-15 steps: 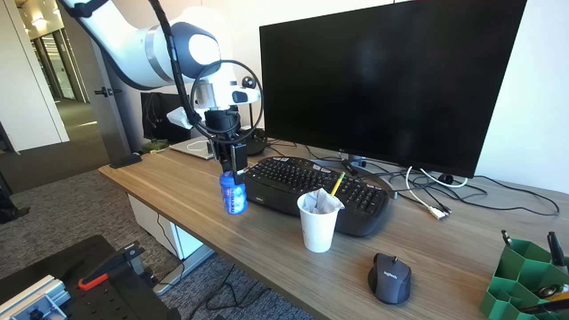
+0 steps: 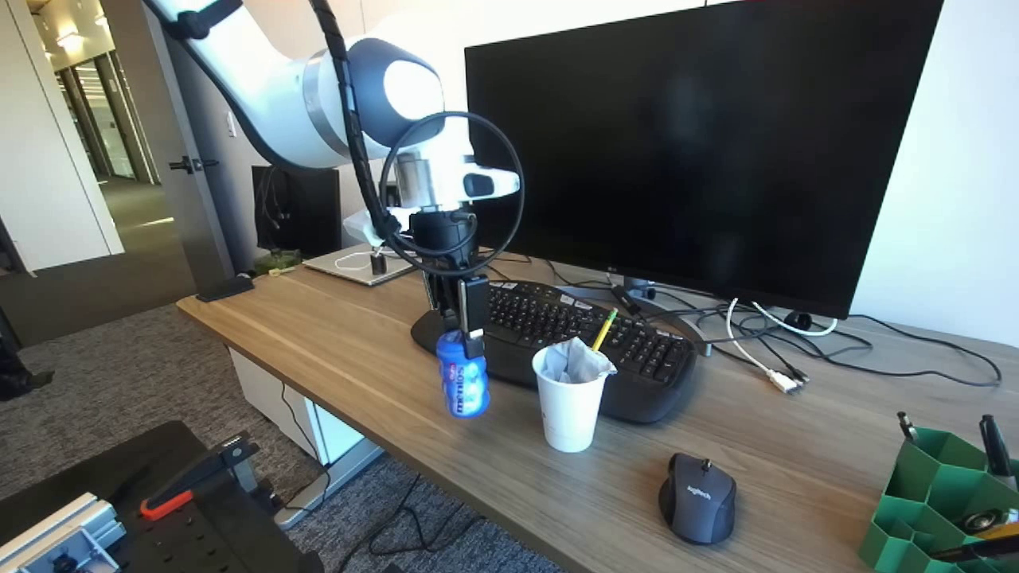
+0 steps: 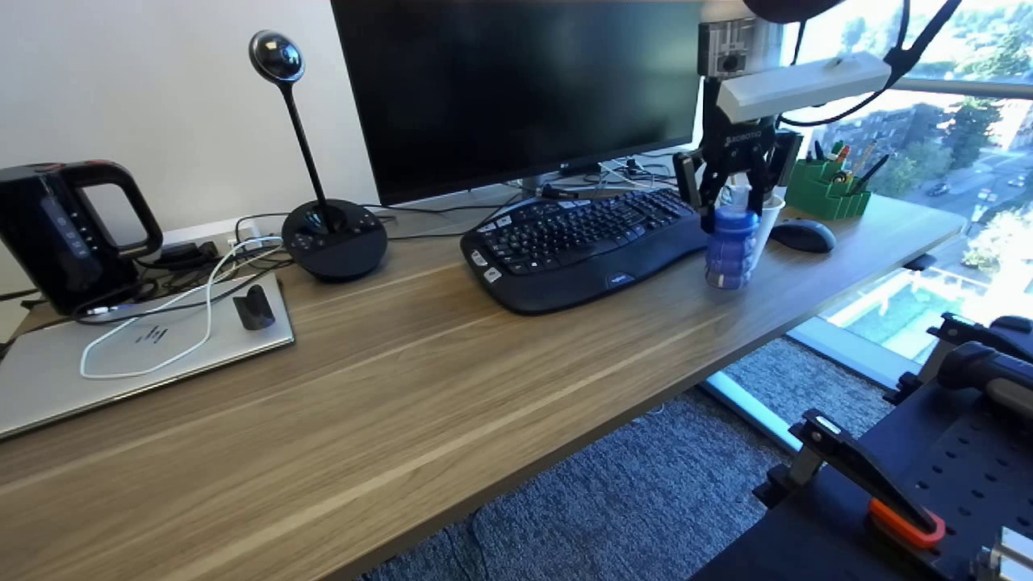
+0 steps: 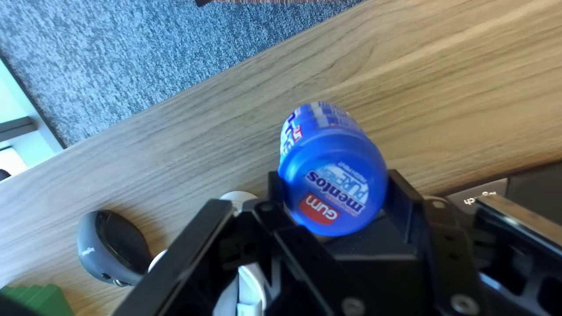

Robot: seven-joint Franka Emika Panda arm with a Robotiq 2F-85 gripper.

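Between my gripper's (image 4: 334,184) fingers is a blue Mentos gum bottle (image 4: 337,174), its lid facing the wrist camera; the gripper is shut on it near the lid. In exterior view 1 the bottle (image 2: 463,387) hangs upright, left of a white paper cup (image 2: 569,412) and in front of the keyboard. That cup has crumpled grey lining and a yellow pencil (image 2: 604,329) sticking out. From exterior view 2, the bottle (image 3: 731,253) covers part of the cup. Whether its base touches the desk I cannot tell.
A black keyboard (image 2: 650,382) lies behind the cup, below a large monitor (image 2: 697,153). To the right are a mouse (image 2: 698,501) and a green pen holder (image 2: 931,477). Free desk (image 3: 387,436) stretches widely to the left; its front edge is close to the bottle.
The arm has carried the gum bottle rightward and toward the camera, closer to the white cup. The cup, mouse and keyboard have stayed put.
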